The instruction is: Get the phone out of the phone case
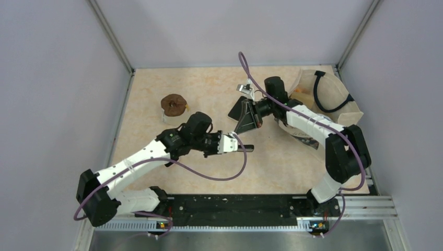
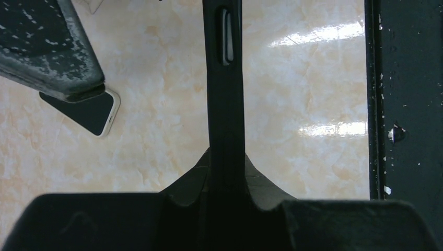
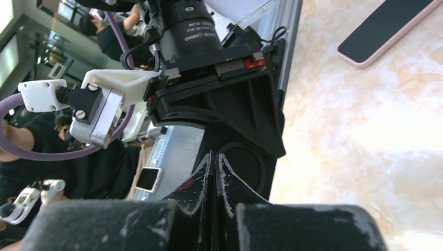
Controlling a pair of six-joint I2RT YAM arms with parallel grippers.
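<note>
The black phone case point(image 2: 224, 89) appears edge-on in the left wrist view, with my left gripper shut on it. Its flat face with a round ring point(image 3: 241, 163) shows beyond my right gripper in the right wrist view. The right fingertips point(image 3: 222, 166) are pressed together with nothing between them, and the case is outside them. From above, a short stretch of the case point(image 1: 247, 148) sticks out rightward from the left gripper, with the right gripper just behind it. The phone inside the case cannot be made out.
A dark-screened phone point(image 1: 236, 108) lies behind the right gripper; another point(image 1: 172, 162) is mostly covered by the left arm. At far left stands a brown-topped item point(image 1: 174, 104). A cloth bag point(image 1: 334, 99) fills the right rear. Free table lies in front.
</note>
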